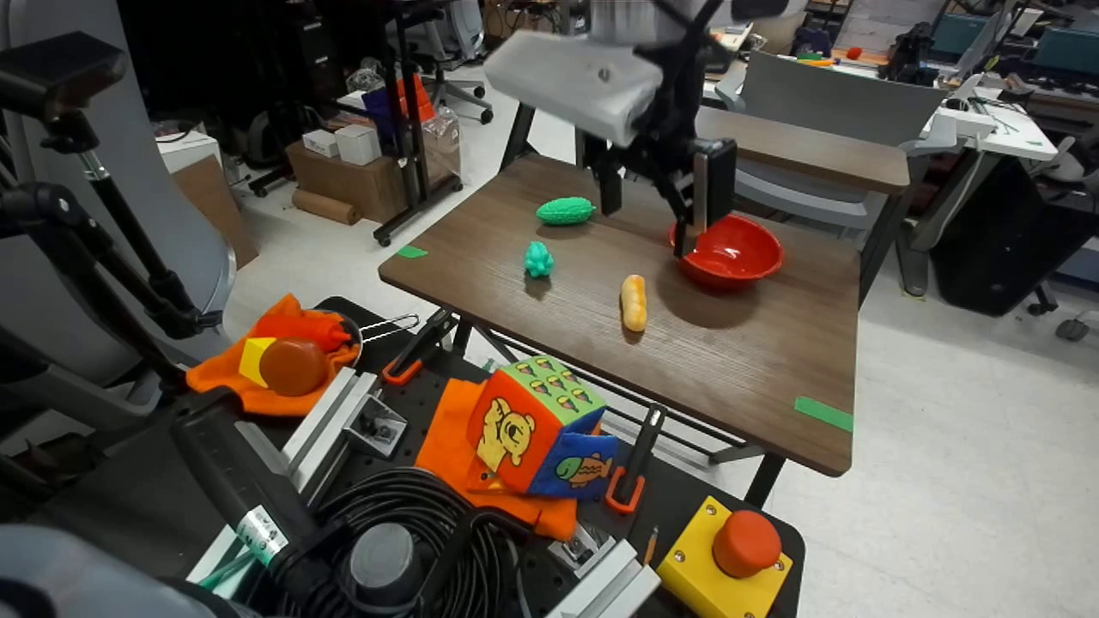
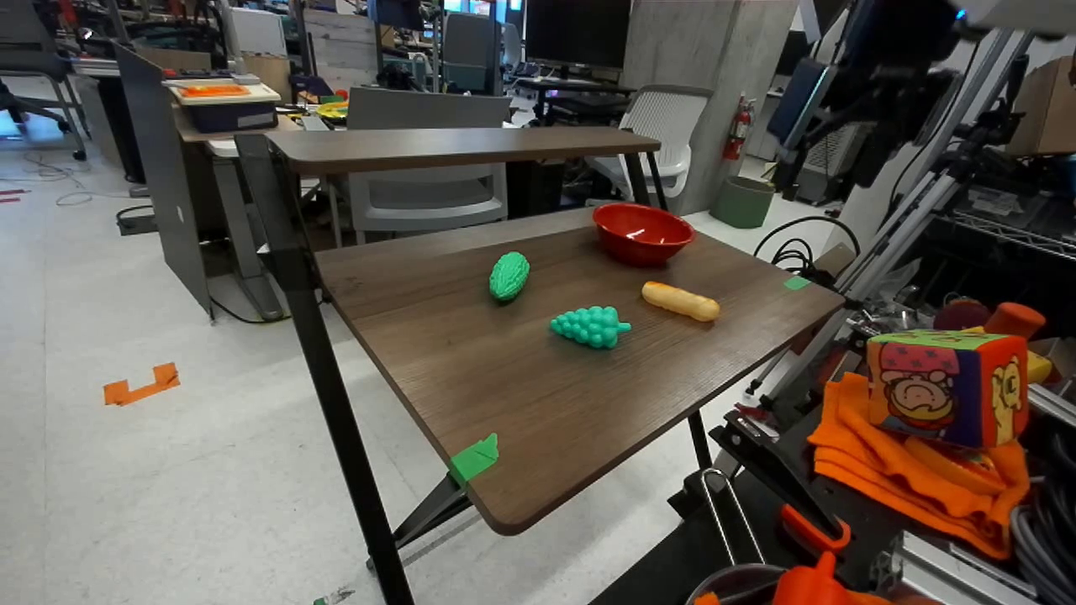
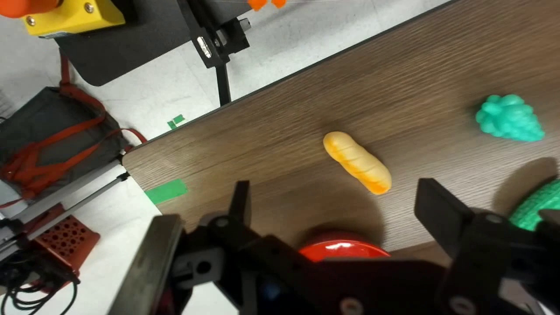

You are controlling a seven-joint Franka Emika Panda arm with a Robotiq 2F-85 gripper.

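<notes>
In exterior view 1 my gripper [image 1: 646, 215] hangs above the back of the brown table, its fingers wide apart and nothing between them. The wrist view shows the open gripper over the tabletop. A yellow-orange bread-like toy [image 3: 358, 162] lies on the bare wood. The red bowl [image 2: 643, 234] is empty; part of it is hidden behind the gripper in the wrist view. A teal grape-like toy [image 2: 591, 327] and a bumpy green vegetable toy [image 2: 509, 276] lie apart from each other on the table.
A raised shelf [image 2: 454, 147] runs along the table's back edge. In front stands a black cart with a picture cube [image 1: 541, 427], coiled cable and a yellow box with a red button [image 1: 726, 556]. The table's front right area is clear.
</notes>
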